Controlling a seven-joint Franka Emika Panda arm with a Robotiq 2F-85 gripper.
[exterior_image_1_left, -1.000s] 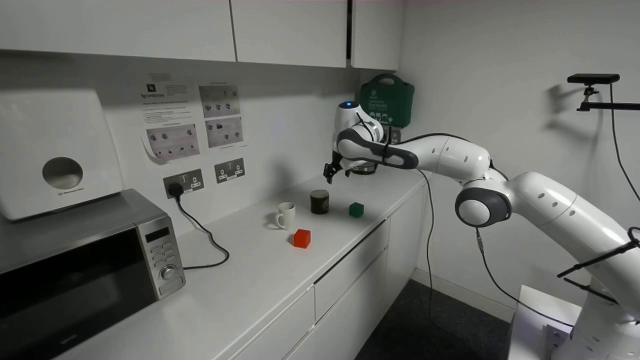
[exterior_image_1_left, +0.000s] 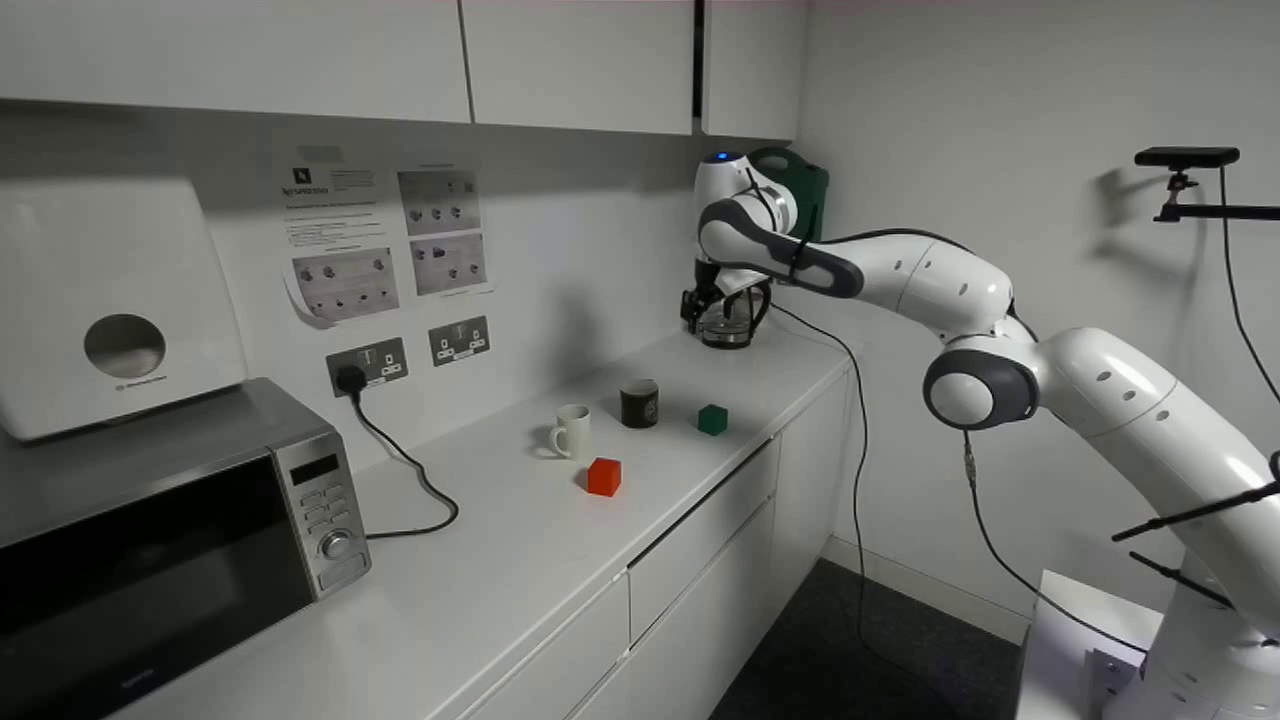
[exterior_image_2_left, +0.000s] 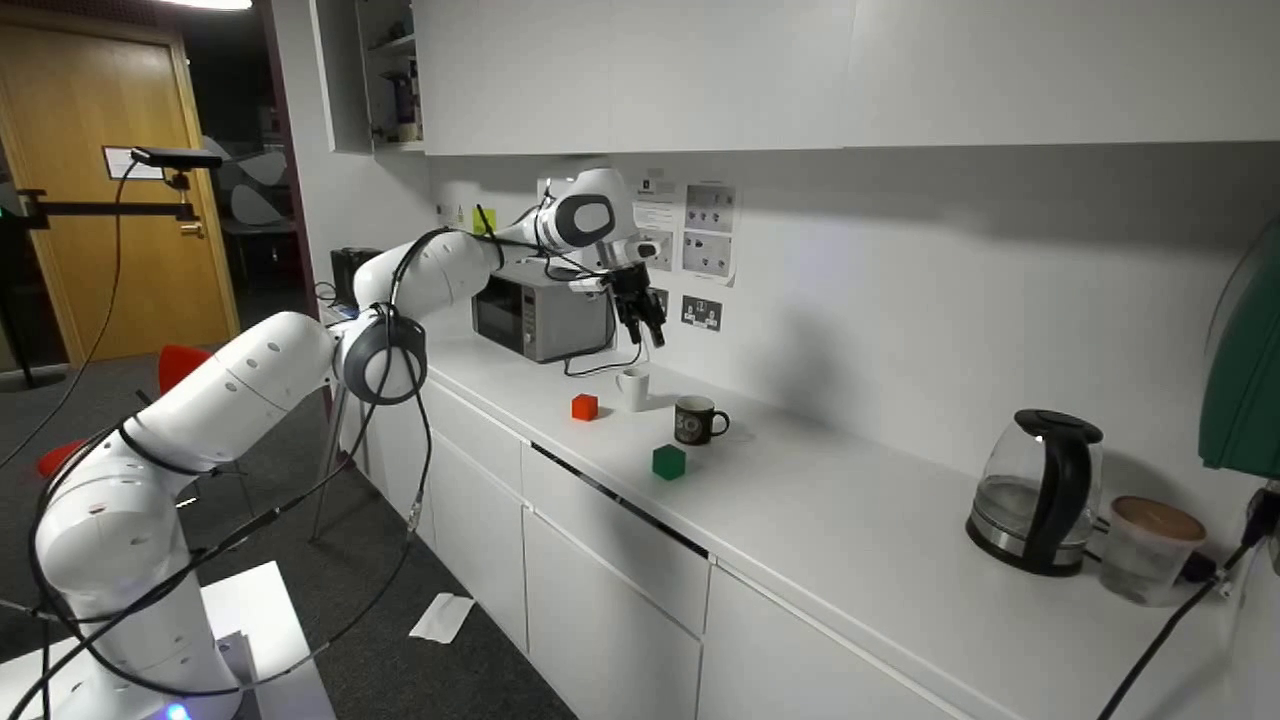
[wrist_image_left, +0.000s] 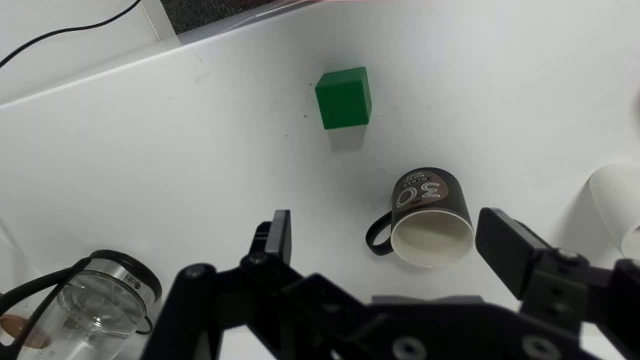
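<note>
My gripper is open, its two black fingers wide apart with nothing held between them. It hangs in the air above the counter, toward the wall; in exterior view 2 the gripper (exterior_image_2_left: 648, 336) points down. Below it stands a black mug (wrist_image_left: 429, 192) with a pale inside, seen between the fingers in the wrist view. A green cube (wrist_image_left: 343, 99) rests on the counter near its front edge. Close by are a white mug (exterior_image_1_left: 572, 430) and a red cube (exterior_image_1_left: 603, 476), both on the counter, the red one nearer the front.
A glass kettle (exterior_image_2_left: 1039, 492) stands with a lidded tub (exterior_image_2_left: 1149, 550) at one end of the counter. The microwave (exterior_image_1_left: 180, 492) takes up the other end, its cord lying on the worktop. Cabinets (exterior_image_1_left: 576, 60) overhang the counter (exterior_image_1_left: 480, 576). A green case (exterior_image_2_left: 1248, 372) is on the end wall.
The arm has lifted, and the gripper has moved up and toward the kettle end, away from the mugs. The cubes and mugs are where they were.
</note>
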